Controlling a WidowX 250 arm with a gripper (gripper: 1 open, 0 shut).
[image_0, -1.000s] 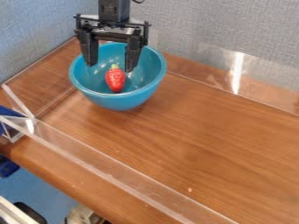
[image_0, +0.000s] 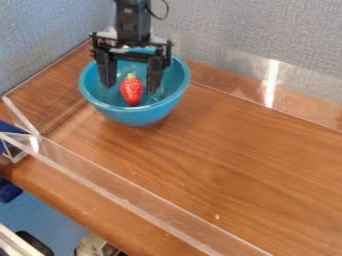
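A blue bowl (image_0: 140, 112) sits on the wooden table at the upper left. Inside it lies a red strawberry (image_0: 131, 90) with a small green top. My black gripper (image_0: 131, 82) hangs over the bowl from above, open, its two fingers reaching down into the bowl on either side of the strawberry.
The wooden table (image_0: 241, 160) is clear to the right and front. Grey padded walls stand behind and to the left. A clear plastic strip runs along the left and front edge, with blue objects beyond it at the lower left.
My gripper has moved down, deeper into the bowl around the strawberry. The bowl and strawberry have not visibly moved.
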